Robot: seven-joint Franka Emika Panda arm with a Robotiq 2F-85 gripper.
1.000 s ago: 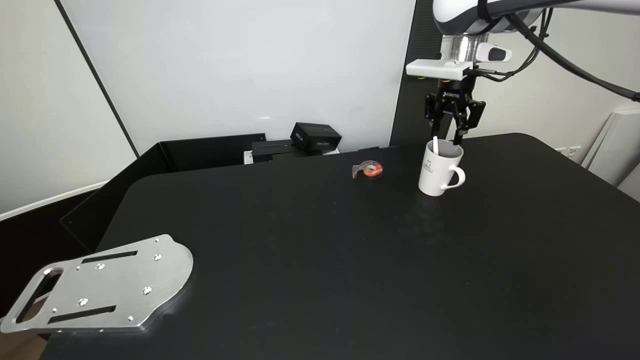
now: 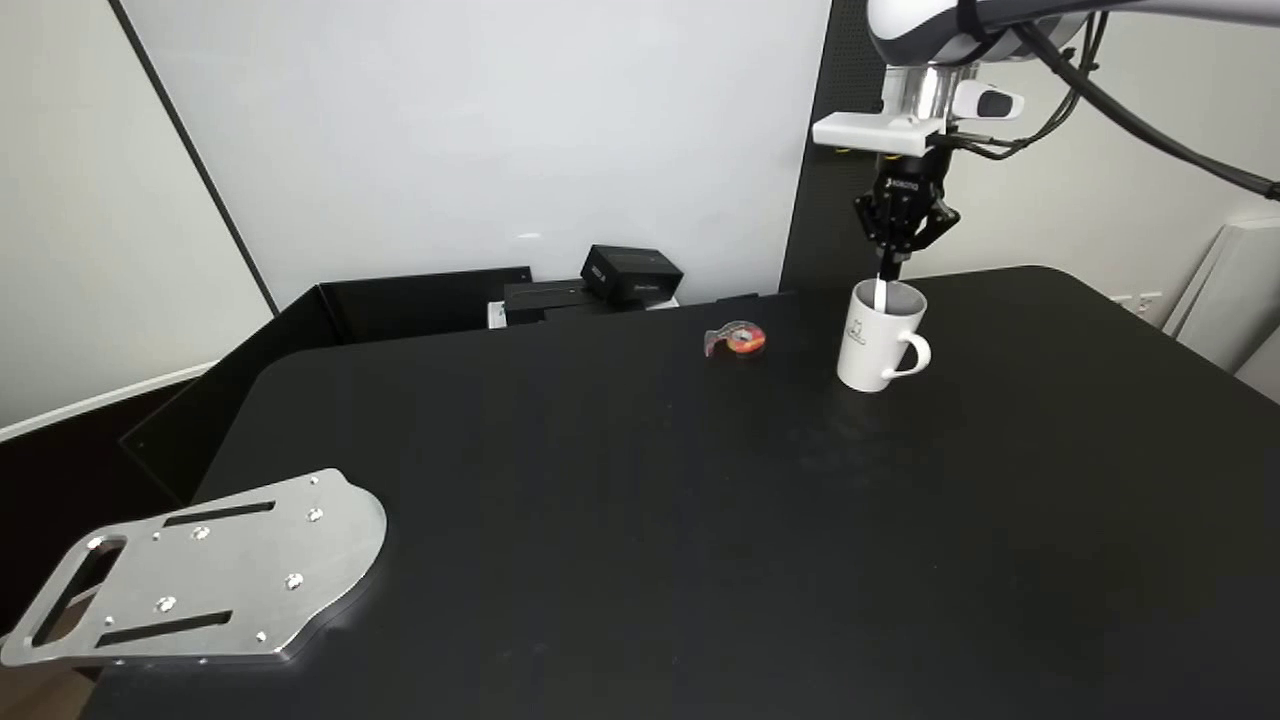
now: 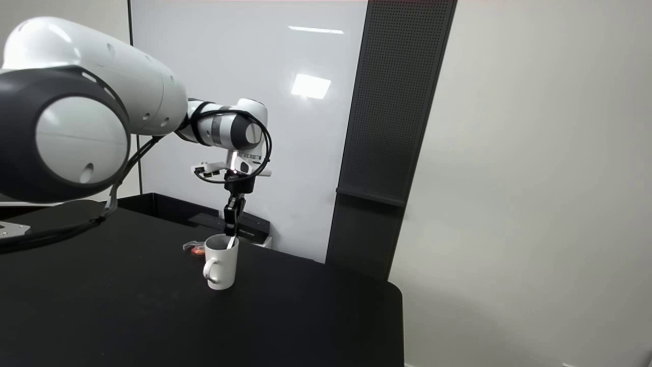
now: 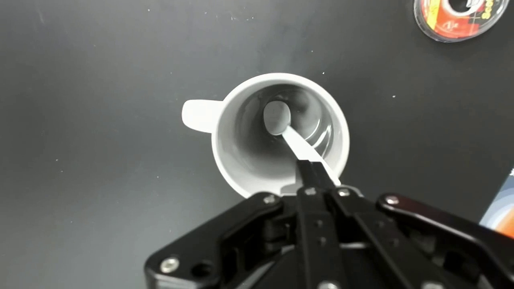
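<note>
A white mug [image 2: 872,350] stands upright on the black table, its handle pointing right in exterior view 1 and left in the wrist view. A white spoon [image 4: 299,144] leans inside it, bowl down, with its handle rising towards the rim. Directly above the mug's opening, my gripper points down with its fingers together. The spoon's handle runs up to the fingertips [image 4: 309,168] and partly passes out of sight there. Whether any of the handle lies between the fingers I cannot tell. From exterior view 2, the mug [image 3: 221,269] and spoon appear just below the gripper [image 3: 231,232].
A red tape dispenser [image 2: 739,338] lies left of the mug in exterior view 1. Black boxes [image 2: 632,275] sit beyond the table's back edge. A grey metal plate [image 2: 228,570] occupies the near left corner. Most of the table's middle is bare.
The gripper's fingers have come together from open. The spoon's handle has shifted slightly right and now leans towards the fingertips. The mug has stayed in place.
</note>
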